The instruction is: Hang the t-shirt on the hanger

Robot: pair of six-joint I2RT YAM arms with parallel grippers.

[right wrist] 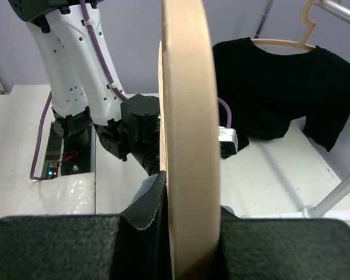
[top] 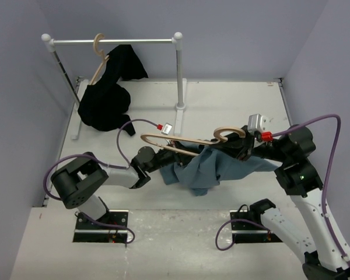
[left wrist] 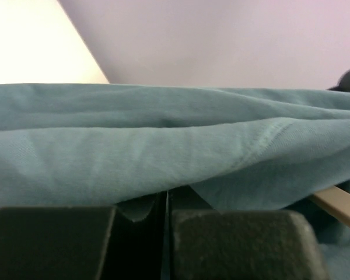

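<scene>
The blue-grey t-shirt (top: 207,172) hangs bunched below and between the two grippers. My right gripper (top: 220,143) is shut on the wooden hanger (top: 178,139), near its hook; the hanger (right wrist: 189,134) stands upright between those fingers in the right wrist view. The hanger's far end reaches left, above my left gripper (top: 192,151). In the left wrist view, the fingers of my left gripper are closed together, their tips running under a fold of the t-shirt (left wrist: 134,157), which stretches across the view. A piece of hanger (left wrist: 341,207) pokes from the cloth at right.
A white rack (top: 114,41) stands at the back left, with a black shirt (top: 105,99) on another hanger (top: 98,46). The right part of the rail is bare. White table (top: 239,105) is clear behind the right arm.
</scene>
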